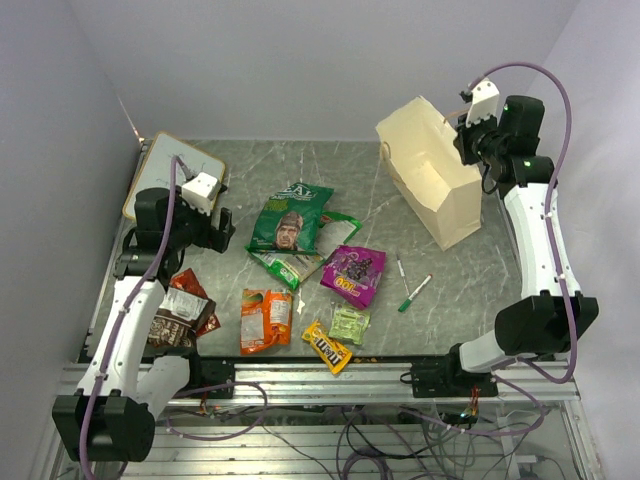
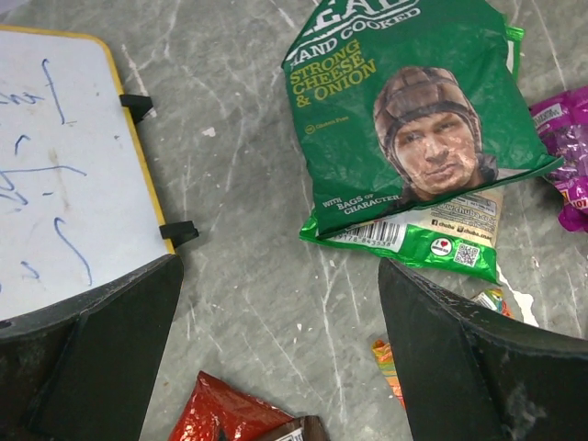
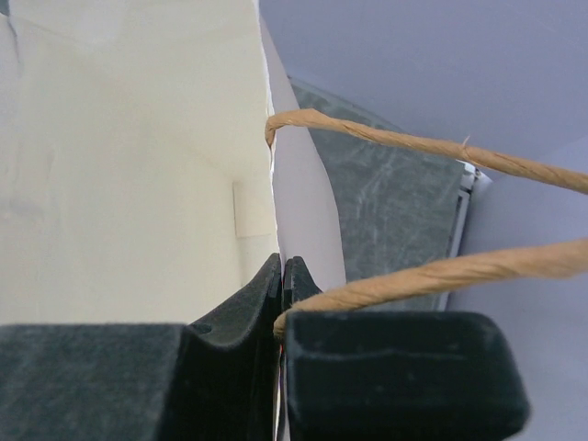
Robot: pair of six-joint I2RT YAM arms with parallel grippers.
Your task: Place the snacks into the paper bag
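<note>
The cream paper bag (image 1: 437,200) is tilted at the back right, its mouth open wide. My right gripper is shut on the bag's rim, the thin paper edge running down between its fingers beside a twisted handle (image 3: 432,271). My left gripper (image 1: 222,228) stands open and empty, left of a green crisp packet (image 1: 287,222). Under that lies another green packet (image 2: 432,237). A purple packet (image 1: 354,275), an orange packet (image 1: 265,320), a yellow packet (image 1: 327,347), a pale green packet (image 1: 349,324) and a brown packet (image 1: 175,320) with a red one (image 1: 192,285) lie nearer the front.
Behind the left arm lies a whiteboard (image 2: 69,175) with a yellow edge and black clips. Two pens, one a green marker (image 1: 415,293), lie between the purple packet and the bag. Grey table is bare between the green packets and the bag.
</note>
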